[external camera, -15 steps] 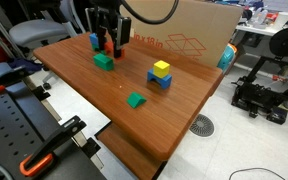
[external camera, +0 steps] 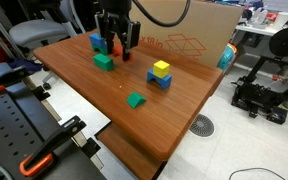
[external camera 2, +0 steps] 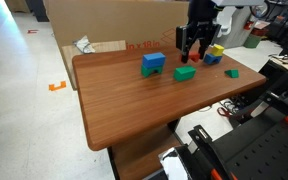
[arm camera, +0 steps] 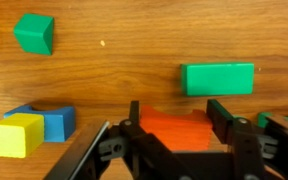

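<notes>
An orange-red block (arm camera: 179,130) fills the space between the two fingers of my gripper, which is shut on it in the wrist view. In exterior view 1 my gripper (external camera: 117,52) is low over the far left part of the wooden table, and little of the red block shows behind its fingers. Close beside it there is a green rectangular block (external camera: 104,62). From the other side, the red block (external camera 2: 193,58) shows between the fingers. Whether its underside touches the table cannot be told.
A yellow cube (external camera: 161,69) sits on a blue piece (external camera: 159,82) to the right. A smaller green block (external camera: 136,100) lies near the front edge. A blue block (external camera 2: 153,60) rests on a green piece. Much of the tabletop (external camera 2: 109,105) is bare.
Over the last second my gripper has shifted a little to the right in exterior view 1. The red patch between its fingers shows less now. The other blocks have stayed put.
</notes>
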